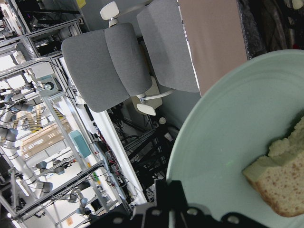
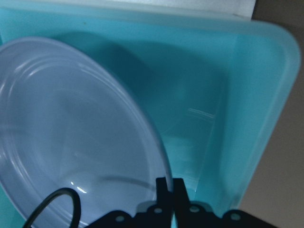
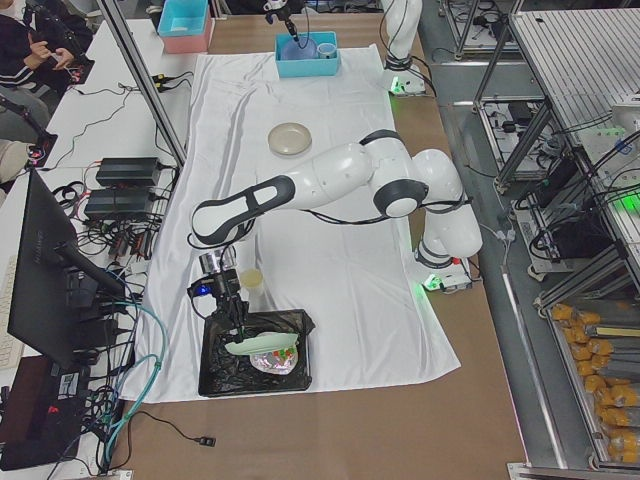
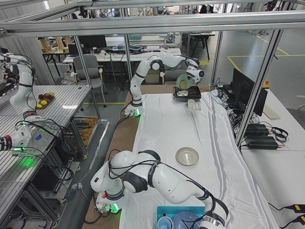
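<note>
A green plate (image 1: 223, 142) with a piece of bread (image 1: 280, 175) on it is held at its rim by my left gripper, shut on it. In the camera left view that plate (image 3: 262, 342) is tilted over a black bin (image 3: 215, 360), where a foil item (image 3: 278, 365) with coloured bits lies. My right gripper is shut on the rim of a blue plate (image 2: 80, 123) inside a teal bin (image 2: 251, 109) at the far end.
A beige plate (image 3: 290, 138) lies mid-table. A pale cup (image 3: 251, 279) stands beside the black bin. The right side of the white cloth is clear. A monitor and cables crowd the left side.
</note>
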